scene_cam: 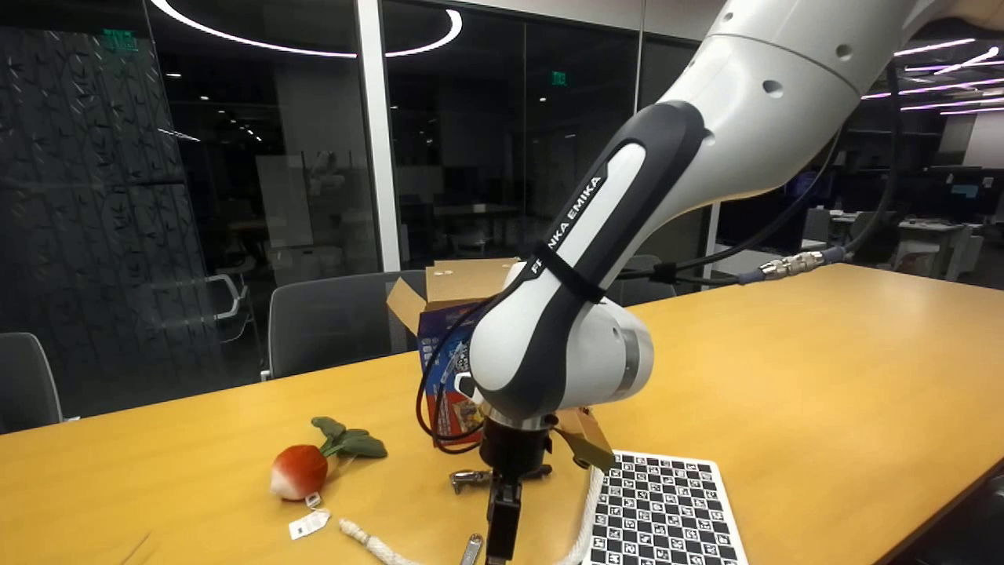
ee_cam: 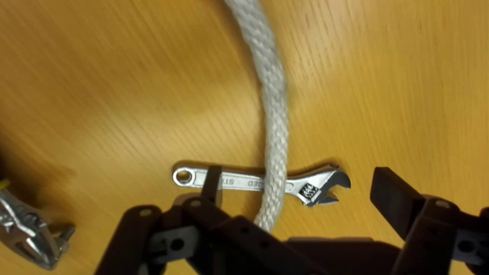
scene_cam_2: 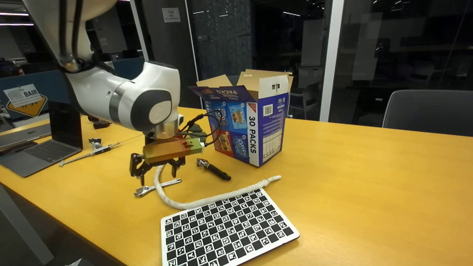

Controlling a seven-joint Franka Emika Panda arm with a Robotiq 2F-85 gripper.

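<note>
In the wrist view a silver adjustable wrench (ee_cam: 245, 181) lies flat on the table, and a white braided rope (ee_cam: 274, 105) crosses over its handle. My gripper stands open above the two, its fingers wide apart, one over the handle's ring end and the other beyond the wrench's head. Nothing is held between the fingers. From the second exterior view, the gripper (scene_cam_2: 157, 177) hangs over the wrench (scene_cam_2: 162, 187), with a loop of the rope (scene_cam_2: 195, 204) beside it. A ratchet tool with a black handle (scene_cam_2: 217, 170) lies nearby.
An open cardboard snack box (scene_cam_2: 248, 119) stands behind the tools. A checkered board (scene_cam_2: 226, 230) lies in front, touching the rope. The toy radish (scene_cam: 301, 471) with green leaves rests at the left. Broad bare table stretches to the right of the box.
</note>
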